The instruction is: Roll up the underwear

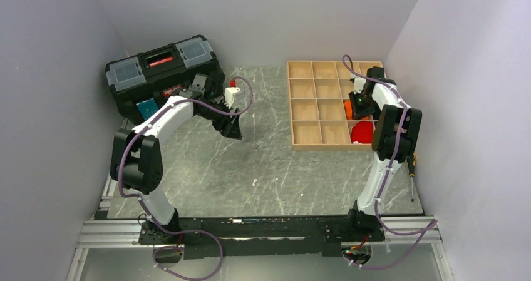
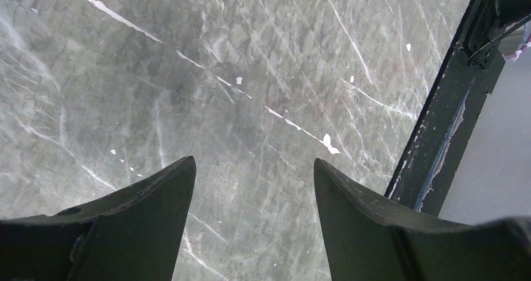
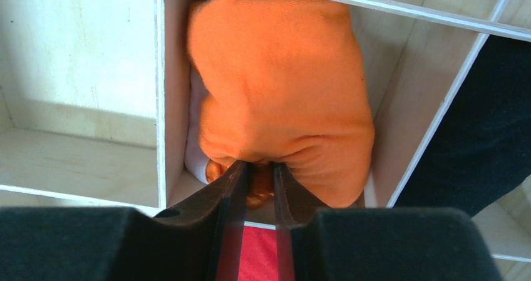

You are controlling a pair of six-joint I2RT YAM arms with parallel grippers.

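In the right wrist view, folded orange underwear (image 3: 285, 74) fills one wooden compartment, with a pale patch showing along its left side. At its near edge my right gripper is shut on a bunched bit of the orange cloth. From the top view, only part of the orange underwear (image 1: 348, 109) shows beside the right gripper. Far to the left, my left gripper (image 1: 233, 129) hangs over bare table, its fingers (image 2: 166, 193) spread apart with nothing between them.
The divided wooden box (image 1: 305, 110) stands at the right, most visible compartments empty. Red cloth (image 1: 362, 132) lies in the compartment in front of the orange one, dark cloth (image 3: 463, 124) in the one to its right. A toolbox (image 1: 163, 68) stands back left. Mid-table is clear.
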